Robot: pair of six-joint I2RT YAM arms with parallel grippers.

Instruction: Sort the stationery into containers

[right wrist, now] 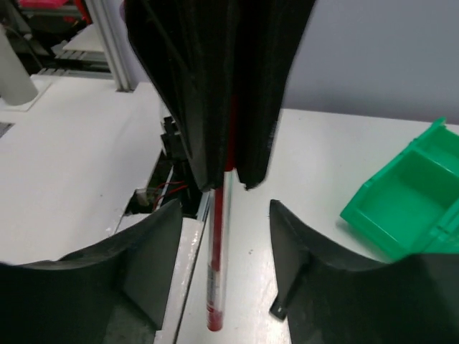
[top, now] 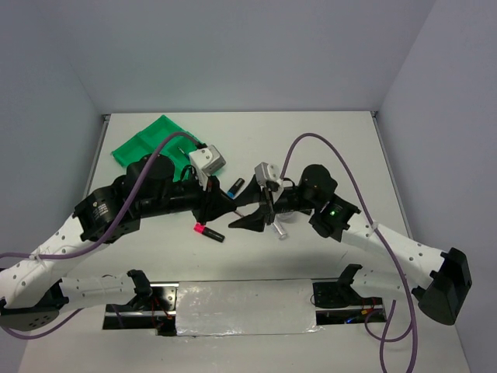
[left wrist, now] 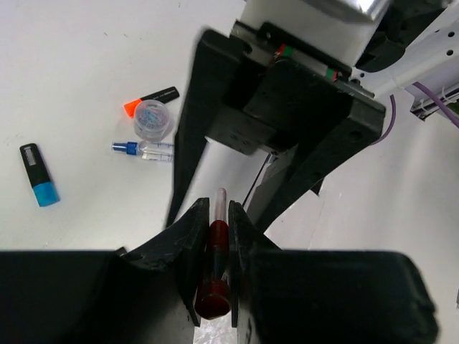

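A slim pen with a red body and a clear end [left wrist: 216, 266] is gripped by my left gripper [top: 231, 207], which is shut on it. Its free end [right wrist: 216, 290] sticks out towards my right gripper. The right gripper's fingers [right wrist: 154, 258] stand apart on either side of the pen, with gaps showing. A blue-tipped black marker [left wrist: 38, 174], an orange-tipped one [left wrist: 152, 101] and a blue-capped clear tube [left wrist: 147, 149] lie on the table. A red-ended black marker [top: 209, 233] lies below the grippers. The green divided container [top: 140, 148] is partly hidden by my left arm.
A small round clear container [left wrist: 152, 119] lies against the orange-tipped marker and near the tube. Both grippers meet over mid-table, leaving little room between them. The table's back right is bare.
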